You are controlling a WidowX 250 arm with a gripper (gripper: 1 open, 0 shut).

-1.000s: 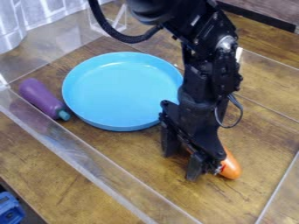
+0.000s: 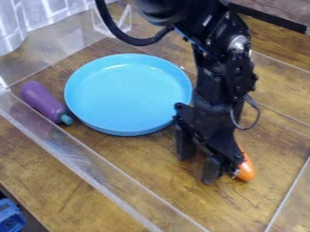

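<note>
The black gripper (image 2: 206, 154) is low on the wooden table, right of and below the blue plate (image 2: 126, 87). An orange object (image 2: 245, 168), probably a carrot, lies beneath it, mostly hidden, with an end showing on the right. Whether the fingers are open or shut on it cannot be made out.
A purple eggplant-like toy (image 2: 43, 101) lies at the left, beside a clear plastic edge. A blue object (image 2: 7, 217) sits at the bottom left corner. The table's front middle and right are bare.
The gripper has shifted slightly right and up, and the orange object's visible end appears a little higher in view. The plate looks unmoved.
</note>
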